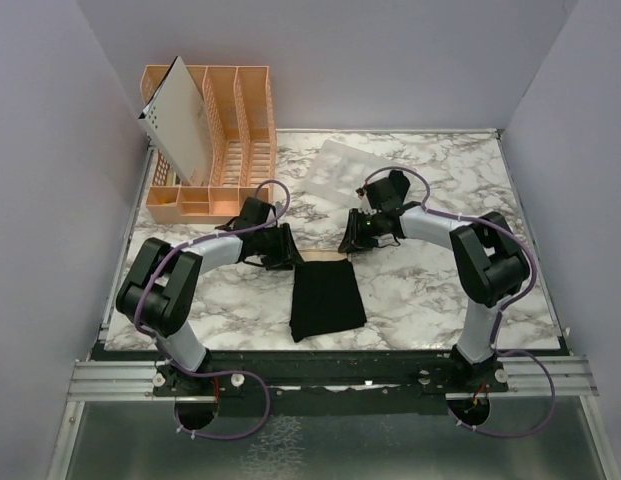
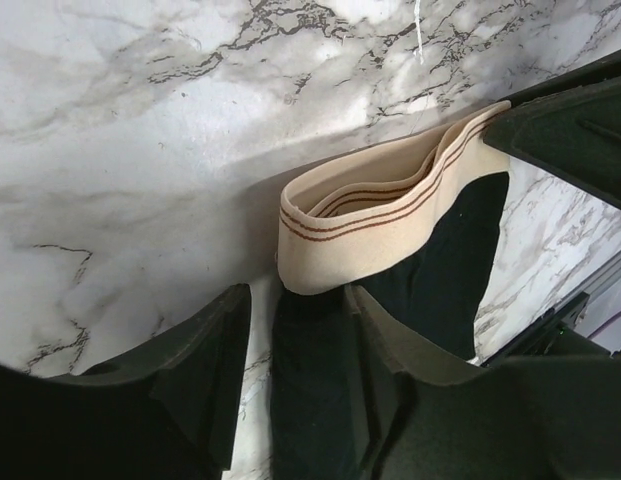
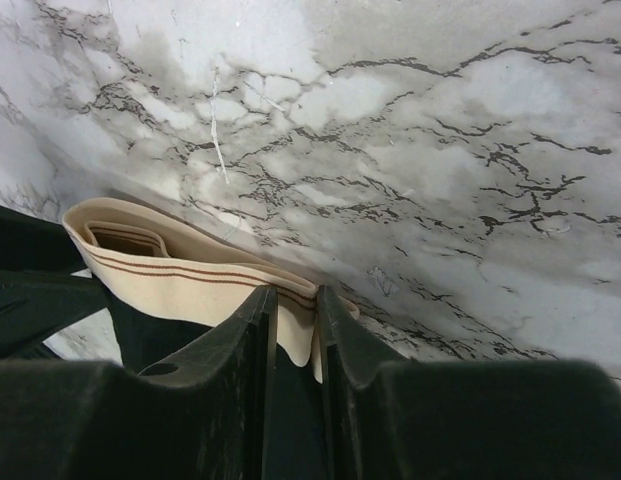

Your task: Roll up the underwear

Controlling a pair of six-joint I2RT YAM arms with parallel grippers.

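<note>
Black underwear [image 1: 328,298] lies folded into a narrow rectangle on the marble table, its beige waistband [image 1: 322,255] with two brown stripes at the far end. My left gripper is part open at the band's left end; the folded black cloth shows between its fingers, not visibly pinched. At the band's other end, my right gripper is part open with a narrow gap, and the band's corner [image 3: 302,335] sits between its fingertips. In the left wrist view the waistband [image 2: 360,225] stands up as a loop.
An orange compartment box [image 1: 230,140] with a white board [image 1: 178,125] leaning in it stands at the back left. A clear tray [image 1: 347,170] lies behind the right gripper. The table's right side is free.
</note>
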